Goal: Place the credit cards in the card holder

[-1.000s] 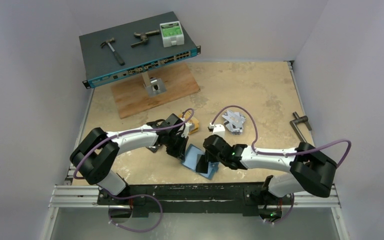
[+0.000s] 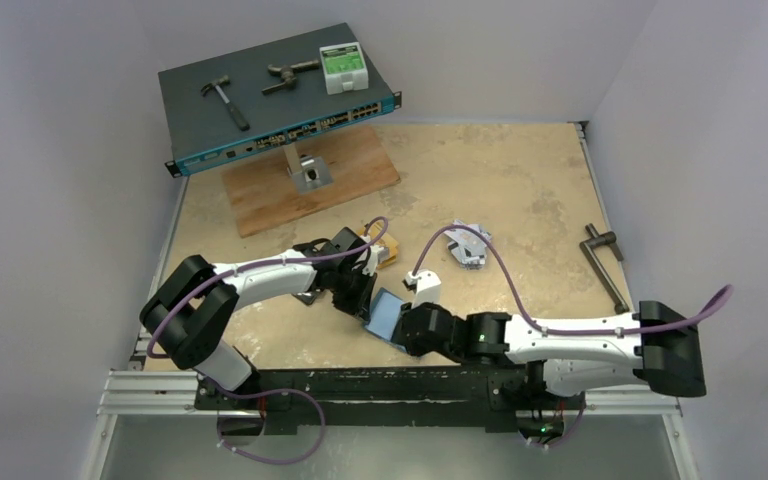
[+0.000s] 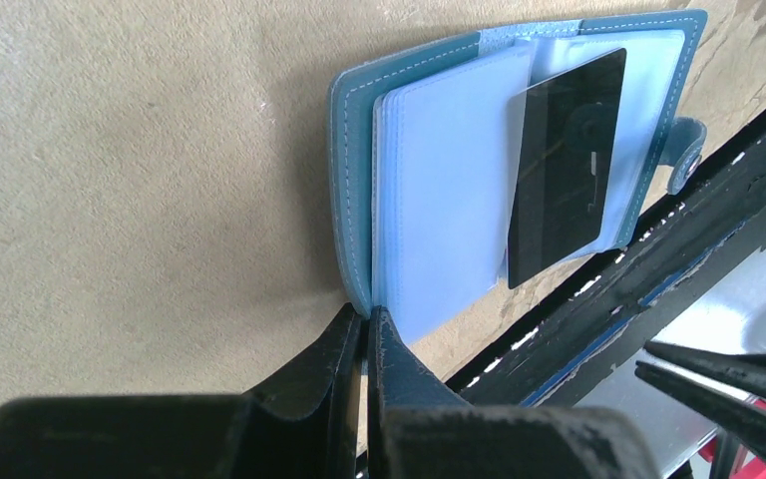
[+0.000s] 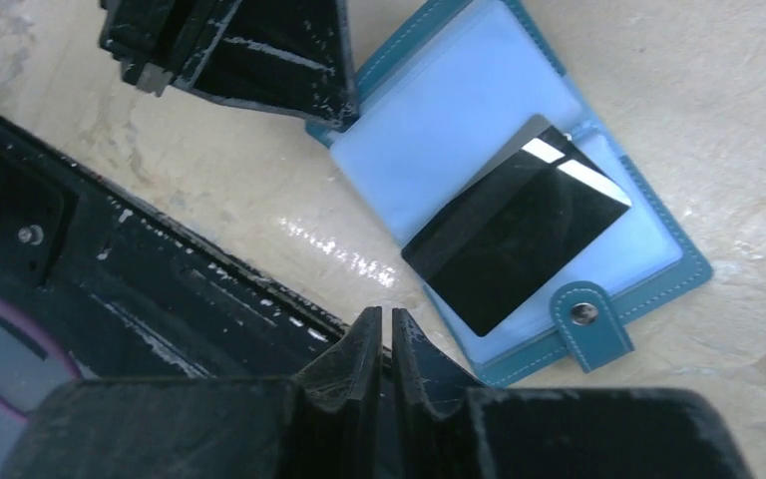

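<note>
The blue card holder (image 2: 384, 315) lies open near the table's front edge, partly hidden by my right arm in the top view. A black card (image 4: 519, 235) rests at its clasp-side page, one end sticking out past the page's edge; a greyish edge shows beneath it. At the holder's opposite corner, my left gripper is shut with the thin edge between its fingertips. My right gripper hovers off the front side of the holder, fingers slightly apart and nothing between them. Its two dark fingers (image 3: 723, 404) also appear at the left wrist view's lower right.
A pale grey-white pile (image 2: 470, 245) lies behind my right arm, and a yellowish object (image 2: 387, 245) by my left gripper. A dark beam (image 2: 380, 388) borders the front. A rack unit (image 2: 270, 90) stands at the back left. The table's back right is clear.
My right gripper has moved toward the front and left, away from the black card, and now covers more of the holder from above. The left arm and the holder look unmoved.
</note>
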